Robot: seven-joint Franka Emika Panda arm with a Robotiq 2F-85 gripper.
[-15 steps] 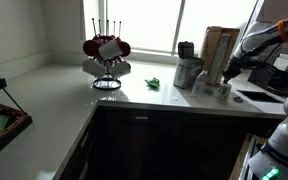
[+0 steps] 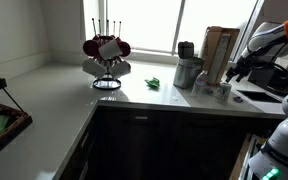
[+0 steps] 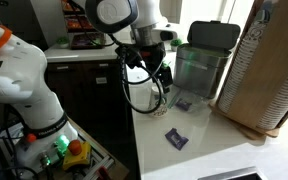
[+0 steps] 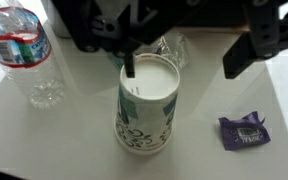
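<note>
A white paper cup (image 4: 146, 112) with a teal and dark scroll pattern stands on the counter in the wrist view. My gripper is open above it, its two dark fingers well apart. The left finger overlaps the cup's top in this view, while the right one is off to the cup's side. No object shows held between them. In exterior view 1 the gripper (image 2: 234, 76) hangs just above and to the right of the cup (image 2: 224, 91). Part of the cup is hidden behind the gripper (image 3: 148, 106) in exterior view 2.
A purple wrapped item (image 4: 244, 131) lies right of the cup, and a clear bottle with a red and blue label (image 4: 19, 48) is at left. A grey bin (image 2: 188, 73) and a tall brown box (image 2: 218, 50) stand behind. The counter's middle (image 2: 134, 88) is largely clear.
The arm has risen, and my gripper is a little higher and farther right from the cup than before. The cup appears to stay in the same place.
</note>
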